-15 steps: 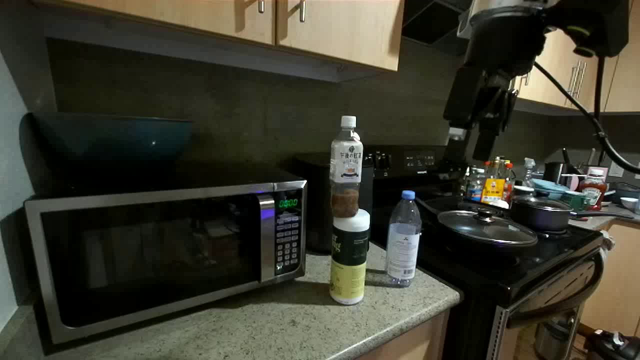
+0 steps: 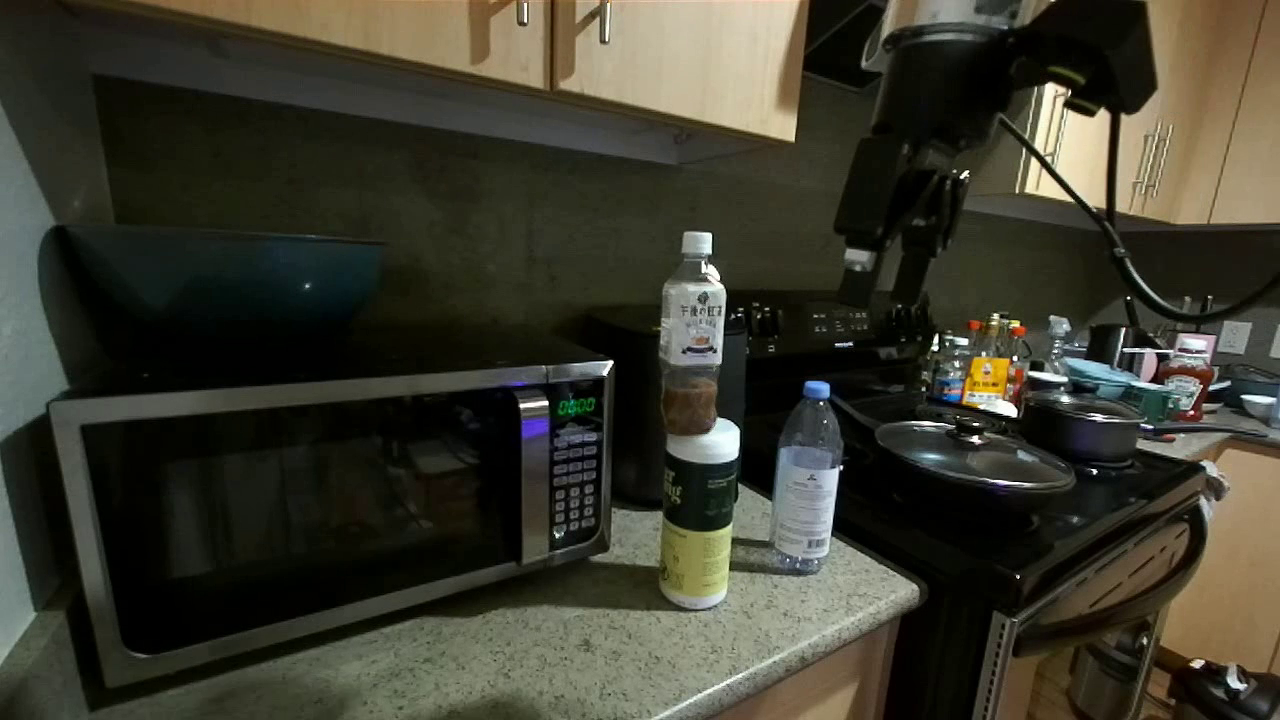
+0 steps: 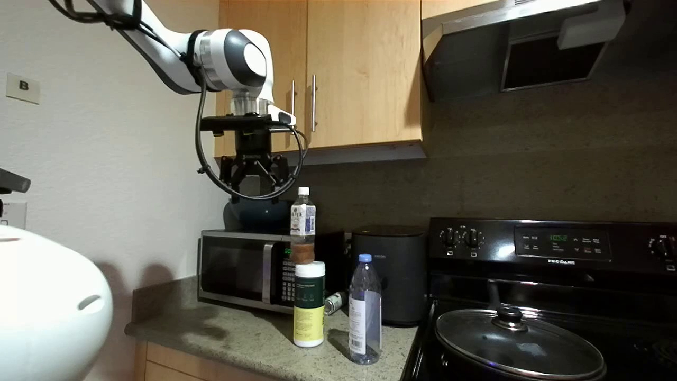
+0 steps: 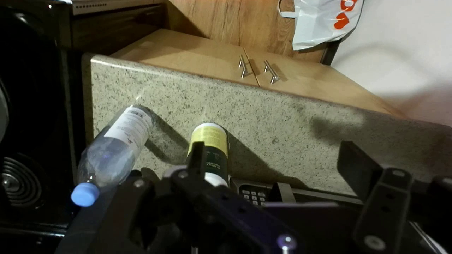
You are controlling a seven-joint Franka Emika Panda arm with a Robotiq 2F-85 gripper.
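My gripper (image 3: 252, 193) hangs high in the air, open, with nothing between its fingers. In exterior view 1 the gripper (image 2: 882, 294) appears up and to the right of the bottles. A tea bottle (image 2: 693, 322) with a white cap and some brown content stands upright on top of a green-and-yellow canister (image 2: 699, 516). To the right of the canister, a clear bottle (image 2: 806, 480) with a blue cap stands on the counter. From the wrist view, the canister (image 4: 209, 139) and the blue-capped bottle (image 4: 116, 146) lie below; the tea bottle is mostly hidden behind the gripper.
A microwave (image 2: 324, 504) with a dark teal bowl (image 2: 228, 282) on top fills the counter's left. The black stove (image 2: 996, 528) at right carries lidded pans. Behind the bottles is a black appliance (image 3: 390, 273). Upper cabinets (image 3: 365, 70) overhang the back; the counter's front is bare.
In exterior view 1 my gripper has shifted left and slightly up, closer to the stacked tea bottle. The bottles and the canister have not moved.
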